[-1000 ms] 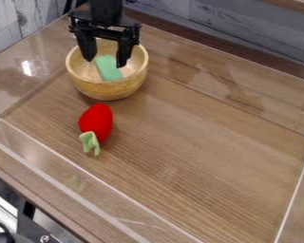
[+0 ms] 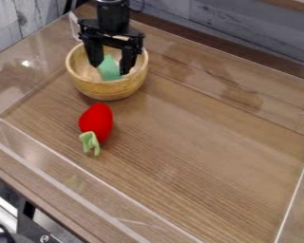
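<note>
My black gripper [image 2: 110,47] reaches down from the top into a wooden bowl [image 2: 106,87] at the upper left, its fingers around a small green object [image 2: 109,69] inside. Whether the fingers touch it is not clear. A red vegetable with a pale green top, like a radish or strawberry [image 2: 98,121], lies on the table below the bowl.
The wooden tabletop [image 2: 205,142] is bare across the right and lower parts. A whitish-grey wall borders it at the back, with a light edge along the left and right.
The gripper's fingers have shifted slightly and drawn a little closer around the green object. The bowl and red vegetable are in the same places.
</note>
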